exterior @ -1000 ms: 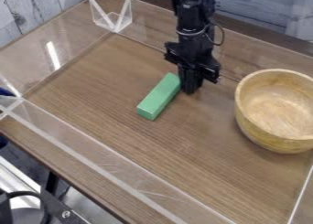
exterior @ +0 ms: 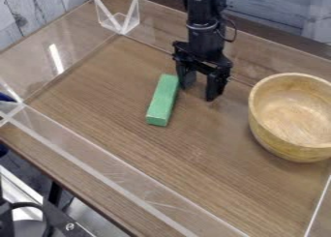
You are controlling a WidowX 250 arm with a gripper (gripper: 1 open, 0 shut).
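My black gripper (exterior: 202, 67) reaches down from the top centre over the wooden table, its fingers standing open just right of a green block (exterior: 163, 100). The block lies flat and elongated, its upper end close to the left fingertips. Whether they touch it I cannot tell.
A large tan bowl (exterior: 289, 118) sits at the right. A clear, V-shaped plastic object (exterior: 118, 16) is at the upper left. The left and lower parts of the table (exterior: 155, 173) are mostly clear. Dark cables lie at the bottom left corner.
The green block now lies more upright in the view, its lower end shifted slightly right. The gripper has moved slightly and its fingers show more apart.
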